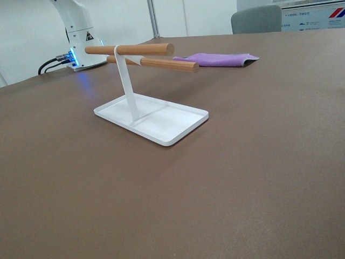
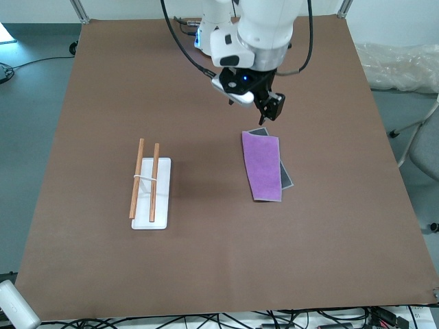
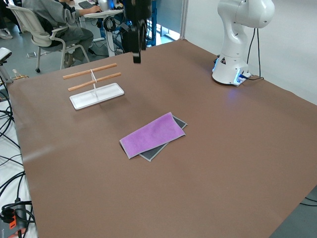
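Note:
My gripper (image 2: 250,110) hangs from the arm at the top centre of the left view, above and just behind a folded cloth, purple outside and grey inside. Its dark lower part (image 3: 136,52) shows at the top of the right view; whether it is open or shut is unclear. Left of the cloth stands a white rack with two wooden bars, on a tray base (image 1: 167,121) (image 3: 106,92). In the top view the purple cloth (image 1: 215,59) lies behind the rack.
The brown table (image 2: 226,253) is otherwise clear, with wide free room in front. The white arm base (image 3: 230,72) stands at the back. Cables run along the near edge, and a chair (image 2: 429,144) is beside the table.

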